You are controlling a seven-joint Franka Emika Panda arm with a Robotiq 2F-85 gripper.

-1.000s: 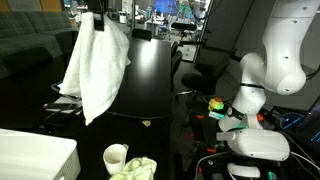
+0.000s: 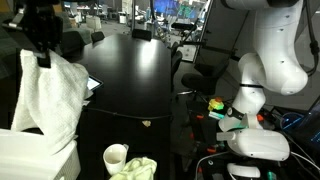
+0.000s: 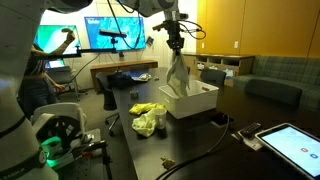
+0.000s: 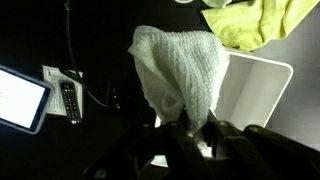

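A white towel (image 2: 55,95) hangs from my gripper (image 2: 42,55), which is shut on its upper part. In exterior view 1 the cloth's lower end overlaps the white box (image 2: 25,150) at the left. Exterior view 2 has the towel (image 3: 178,75) draped down from the gripper (image 3: 176,50) over the box (image 3: 200,104). In the wrist view the towel (image 4: 180,70) spreads out below my gripper, covering part of the box (image 4: 262,90). The fingertips are dark there and hard to make out.
A white mug (image 2: 115,158) and a pale yellow cloth (image 2: 135,170) lie beside the box. A tablet (image 4: 22,98) and a remote (image 4: 70,100) rest on the dark table. A black cable (image 3: 205,150) crosses the table, whose middle is otherwise mostly clear.
My gripper has carried the towel leftward in exterior view 1, from above the open table to above the white box. The mug and yellow cloth stay put.
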